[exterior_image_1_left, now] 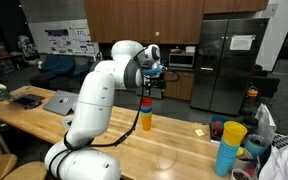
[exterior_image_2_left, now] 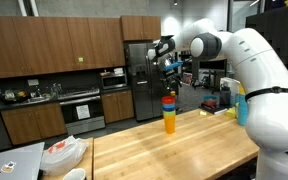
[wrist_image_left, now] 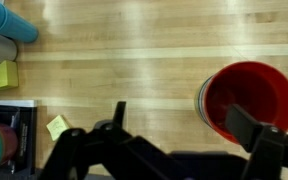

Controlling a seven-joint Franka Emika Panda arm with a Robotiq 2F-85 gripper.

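A stack of cups stands on the wooden table, with a red cup [exterior_image_1_left: 146,100] on top and a yellow-orange cup [exterior_image_1_left: 146,123] at the bottom; blue shows between them. In exterior view 2 the same red cup [exterior_image_2_left: 168,101] tops the stack. From the wrist view I look down into the open mouth of the red cup [wrist_image_left: 249,92], right of centre. My gripper is open, nothing between its fingers. Its right finger overlaps the cup's near part in that view, while the left one is over bare table. The gripper is above the stack.
Blue and yellow cups [exterior_image_1_left: 227,150] stand at the table's right side. A dark crate of items [exterior_image_1_left: 217,128] and a white bag [exterior_image_1_left: 284,160] are near them. A small yellow piece [wrist_image_left: 57,127] lies on the table. Much of the tabletop is clear.
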